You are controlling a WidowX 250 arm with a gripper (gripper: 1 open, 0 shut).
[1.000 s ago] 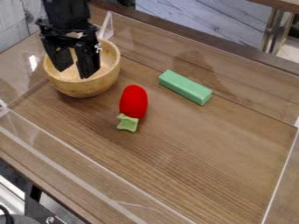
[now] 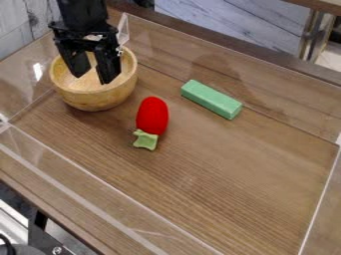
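Observation:
My black gripper [image 2: 91, 62] hangs over a light wooden bowl [image 2: 104, 98] at the upper left, its fingers pointing down into or just above the bowl's opening and standing open. Whether anything lies inside the bowl behind the fingers I cannot tell. A red oval object [image 2: 152, 115] with a pale green piece [image 2: 146, 141] at its lower end lies right of and below the bowl. A green rectangular block [image 2: 212, 98] lies farther right on the wooden table.
The table [image 2: 226, 189] is clear across the front and right. A wooden ledge [image 2: 322, 5] shows at the top right corner, and a dark cable or part sits at the lower left edge.
The gripper has shifted slightly upward over the bowl. The bowl, red object and green block have not visibly moved.

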